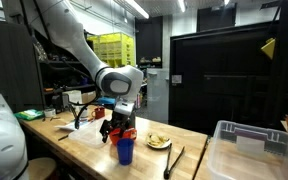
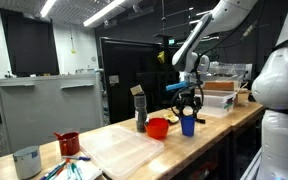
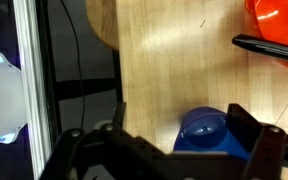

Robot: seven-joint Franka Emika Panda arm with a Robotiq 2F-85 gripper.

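Observation:
A blue cup point(image 1: 125, 152) stands upright on the wooden table, beside a red bowl point(image 1: 130, 133). In the wrist view the blue cup point(image 3: 206, 137) is at the bottom, partly covered by one of the fingers point(image 3: 246, 128). My gripper is open, its fingers spread wide, with no object held between them. From the second exterior view, the gripper point(image 2: 188, 105) hangs just above the blue cup point(image 2: 187, 127). A black marker point(image 3: 266, 47) reaches over the edge of the red bowl point(image 3: 279, 18) at the upper right.
A plate of yellowish items point(image 1: 157, 140) and a dark stick-like object point(image 1: 173, 162) lie to the right. Beyond them is a large clear bin point(image 1: 246, 150). Several pens, a red mug point(image 2: 69, 145) and a grey pot point(image 2: 27, 161) sit at the table's other end.

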